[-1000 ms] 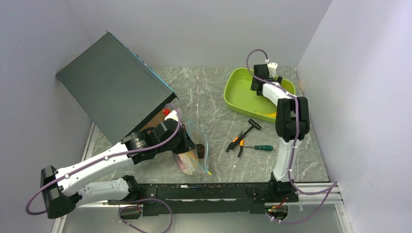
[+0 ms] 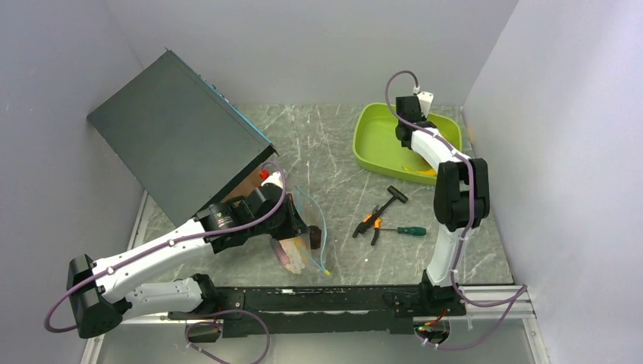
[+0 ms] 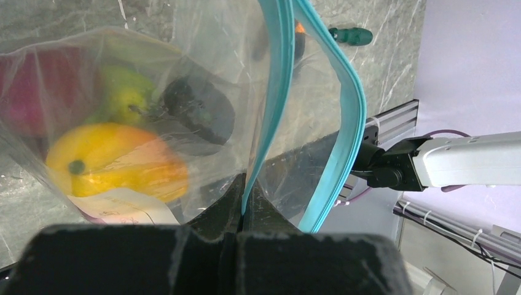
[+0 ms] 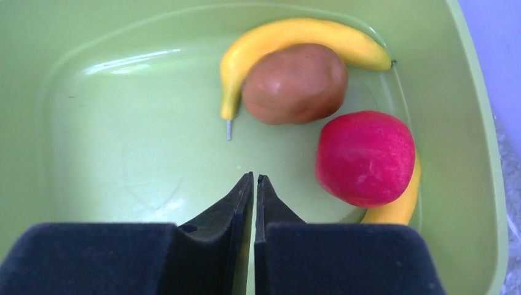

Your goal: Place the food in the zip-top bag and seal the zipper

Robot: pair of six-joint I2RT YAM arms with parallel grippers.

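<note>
In the left wrist view my left gripper is shut on the rim of the clear zip top bag, whose blue zipper gapes in a loop. Inside the bag lie a yellow-orange mango, a green fruit, a dark fruit and a red fruit. Over the green bin, my right gripper has its tips together with nothing between them. Ahead and to its right in the right wrist view rest a red apple, a brown potato-like food and a banana, all apart from the fingers.
A second yellow piece shows partly under the apple. Pliers, a black hammer and a green screwdriver lie between bin and bag. A large grey box leans at the left. Open table separates box and bin.
My right gripper has gone from open to shut and pulled up from the bin floor. The apple and brown food have shifted slightly apart. The left gripper keeps its hold on the bag.
</note>
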